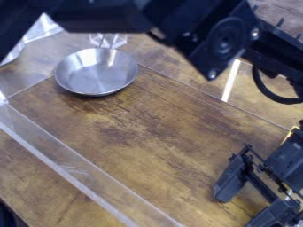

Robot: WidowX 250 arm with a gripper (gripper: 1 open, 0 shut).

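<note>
My gripper point(246, 199) sits low at the right edge of the wooden board, its dark fingers spread apart. I see nothing clearly between them, though the space there is partly shadowed. A shallow steel pan point(96, 66) rests at the upper left of the board, well away from the gripper.
Clear plastic strips point(66, 164) run along the left side of the board. A clear object point(108, 41) stands behind the pan, and a white cloth lies at the top left corner. The middle of the board point(142, 133) is bare. The dark arm spans the top and right.
</note>
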